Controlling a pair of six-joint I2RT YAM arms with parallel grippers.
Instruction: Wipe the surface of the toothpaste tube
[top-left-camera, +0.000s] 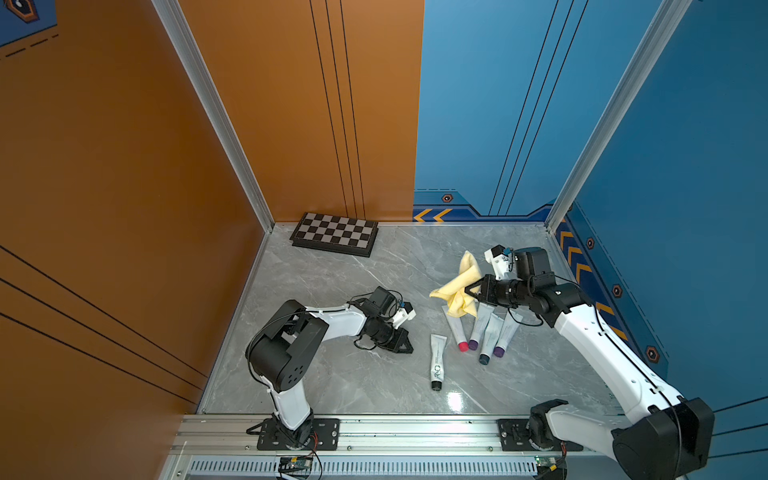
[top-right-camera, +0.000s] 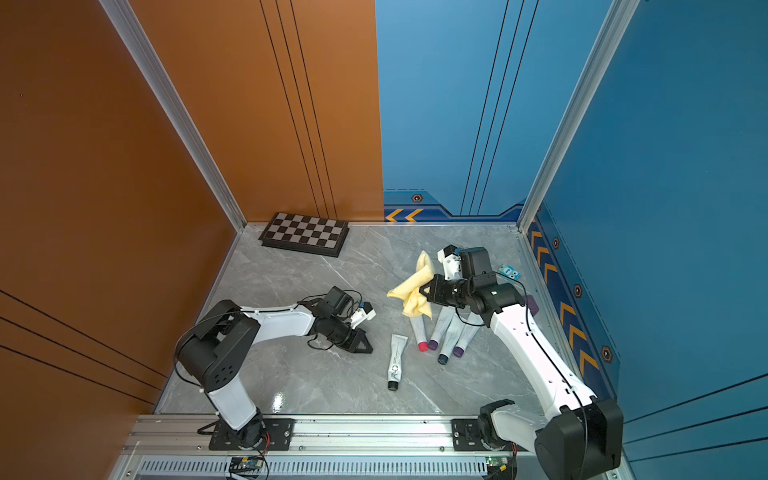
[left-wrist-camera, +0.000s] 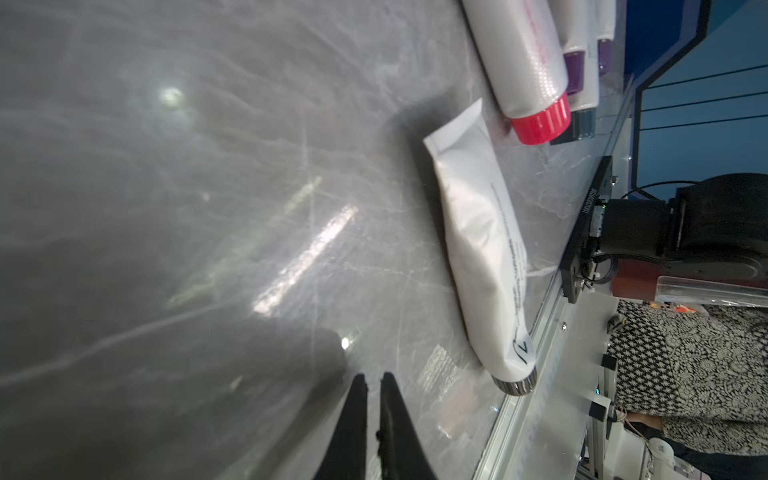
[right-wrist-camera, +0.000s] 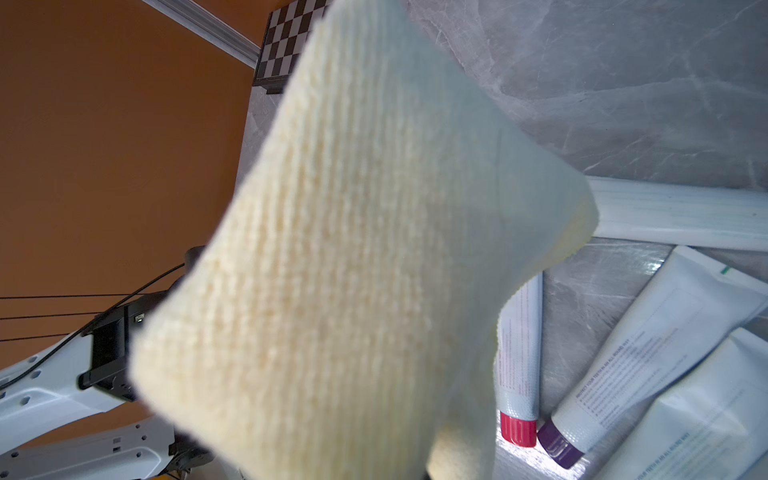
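A white toothpaste tube (top-left-camera: 437, 361) lies alone on the table, right of my left gripper (top-left-camera: 404, 344); in the left wrist view it (left-wrist-camera: 484, 256) is beside the dark fingers, whose opening is hard to judge, and nothing shows held. My right gripper (top-left-camera: 472, 289) is shut on a yellow cloth (top-right-camera: 412, 292), hanging above a group of tubes with red, purple and dark caps (right-wrist-camera: 608, 368). The cloth (right-wrist-camera: 360, 240) fills much of the right wrist view and hides that gripper's fingers.
A folded checkerboard (top-left-camera: 333, 232) lies at the back left. The table (top-left-camera: 304, 280) is mostly clear on the left and at the back. Walls enclose it at the sides and back.
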